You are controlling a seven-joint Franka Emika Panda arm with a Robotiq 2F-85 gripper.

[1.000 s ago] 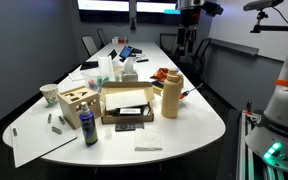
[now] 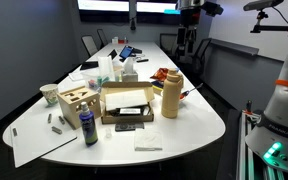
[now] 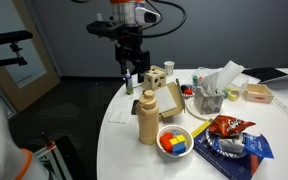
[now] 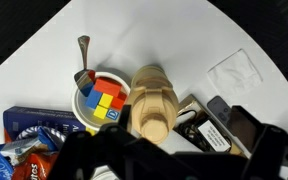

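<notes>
My gripper [image 2: 187, 48] hangs in the air above the table, pointing down. In the wrist view its dark fingers [image 4: 246, 130] stand wide apart, so it is open with nothing held. Below it a tall tan bottle [image 4: 156, 105] stands upright on the white table [image 3: 119, 145]. A bowl [image 3: 187, 150] with red, yellow and blue blocks [image 4: 106, 97] sits beside the bottle. An open cardboard box [image 2: 127, 97] lies near it on the other side.
A purple bottle [image 2: 88, 125], a wooden block holder [image 2: 76, 102] and a white cloth [image 2: 148, 142] are on the table. Snack bags [image 3: 229, 125] and a blue packet [image 3: 256, 146] crowd the bowl's side. The front table edge is mostly clear.
</notes>
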